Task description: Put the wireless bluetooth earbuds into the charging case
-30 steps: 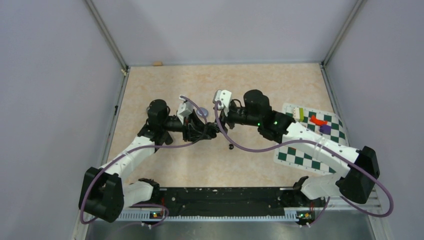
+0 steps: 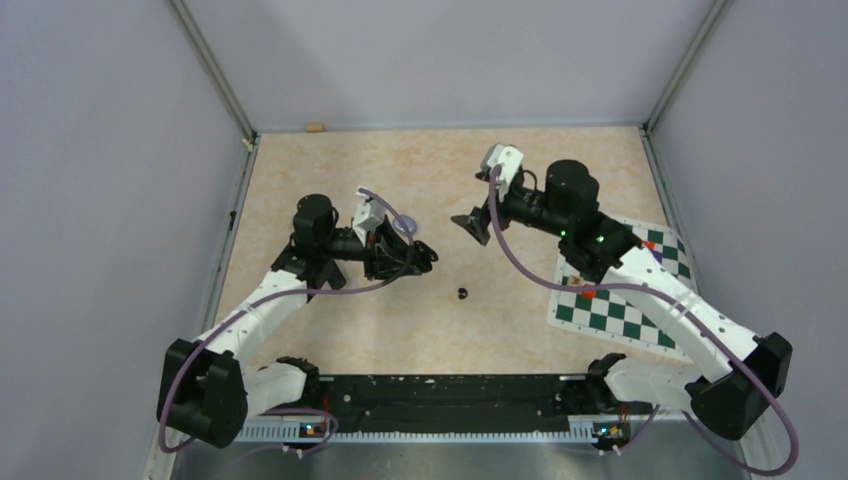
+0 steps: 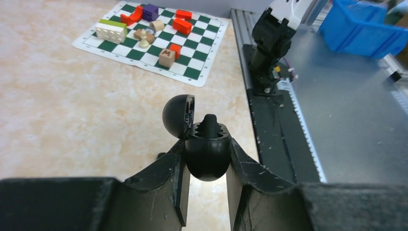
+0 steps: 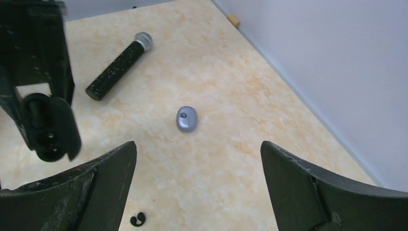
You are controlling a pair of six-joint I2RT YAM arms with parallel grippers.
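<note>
My left gripper [image 2: 402, 263] is shut on the black charging case [image 3: 208, 156], held above the table. The case's round lid [image 3: 176, 115] stands open to one side. A dark piece juts up from the case's cavity; I cannot tell whether it is an earbud or part of the case. On the table lies a small black earbud, mostly hidden behind the case in the left wrist view. My right gripper [image 2: 468, 227] is open to the right of the case and apart from it. Nothing shows between its widely spread fingers.
A checkered mat [image 3: 211, 45] with blocks lies at the right. A black microphone [image 4: 118, 67] and a pale grey mouse-like object [image 4: 186, 119] rest on the table. Bare table surrounds the loose earbud.
My right gripper has moved away from the case, to the right and towards the back, and its fingers now stand apart. The left arm and the case have hardly moved.
</note>
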